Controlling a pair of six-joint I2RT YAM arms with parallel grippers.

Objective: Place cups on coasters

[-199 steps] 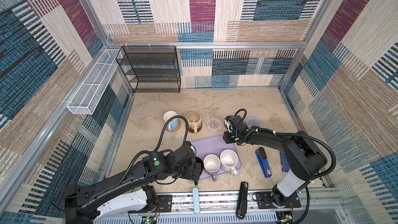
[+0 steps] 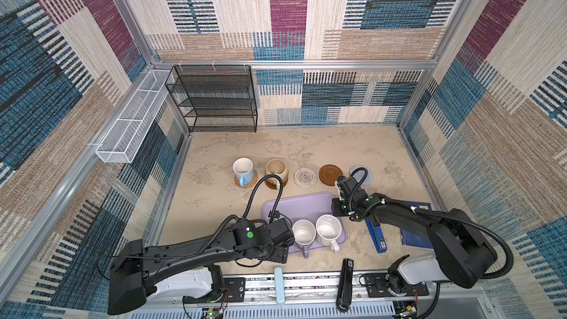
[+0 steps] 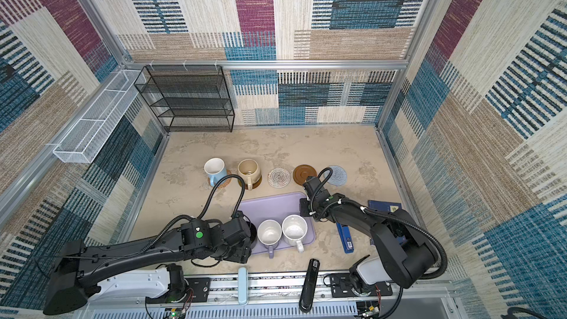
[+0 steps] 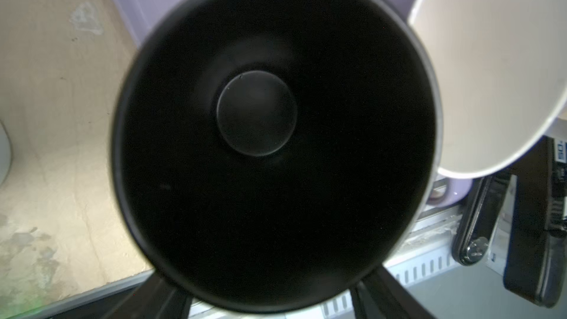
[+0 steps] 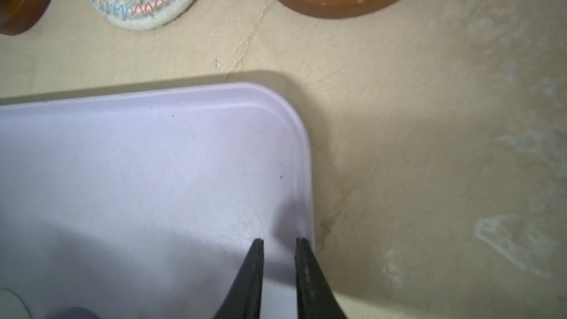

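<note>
My left gripper is low over a black cup at the lilac tray's left end; its fingertips reach the rim, grip unclear. A lilac-handled cup and white cup sit on the tray. A blue mug and tan mug stand on coasters. The knitted coaster, brown coaster and pale blue coaster are bare. My right gripper hangs over the tray's back-right corner, fingertips slightly apart, nothing visible between.
A blue stapler and dark blue object lie right of the tray. Wire racks are at the back left; bare table lies behind the coasters.
The left arm has moved right over the black cup. The right arm has moved right and toward the front, uncovering the brown coaster. The tray has shifted slightly right.
</note>
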